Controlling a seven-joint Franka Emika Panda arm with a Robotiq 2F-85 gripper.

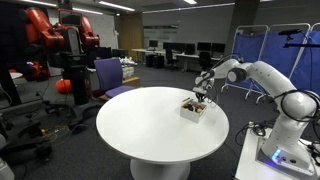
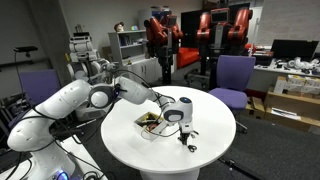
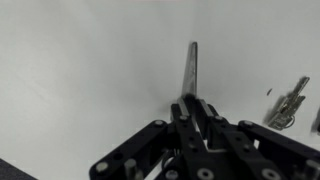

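My gripper is shut on a thin, dark metallic strip [image 3: 191, 68], whose free end points away from the fingertips. In the wrist view the white table lies below it; whether the strip touches the surface I cannot tell. Exterior view 2 has the gripper [image 2: 186, 138] low over the table, beside the open box [image 2: 153, 133]. From exterior view 1 the hand is small and seen behind the box [image 1: 195, 117], so the strip cannot be made out there.
A silvery metal object [image 3: 287, 105] lies on the table right of the gripper. Small dark items [image 2: 190, 149] rest near the hand. Several things fill the box. The round table [image 1: 140, 115] is bare on its left side in exterior view 1.
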